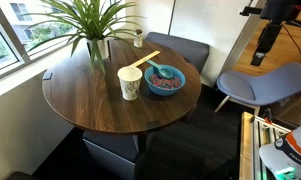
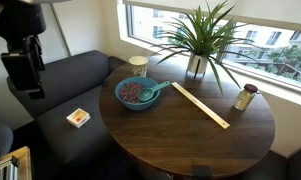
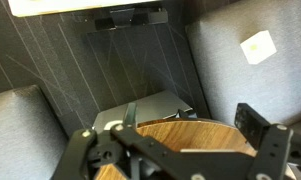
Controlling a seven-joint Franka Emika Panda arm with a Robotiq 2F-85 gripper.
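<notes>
My gripper stands open in the wrist view, its two fingers wide apart with nothing between them. In exterior view 1 the gripper (image 1: 258, 58) hangs at the upper right, off to the side of the round brown table (image 1: 85, 105). A blue bowl (image 2: 123, 101) on the table holds small reddish-brown pieces, and a teal spoon (image 2: 152, 90) rests in it with its handle over the rim. Beside the bowl a patterned paper cup (image 1: 130, 89) stands upright. A light wooden strip (image 2: 198, 103) lies flat on the tabletop.
A leafy plant (image 1: 93, 25) in a pot and a small jar (image 2: 245, 97) stand on the table. Grey seats (image 2: 65, 105) surround it; one carries a small pale box (image 2: 78, 118). The near tabletop is bare.
</notes>
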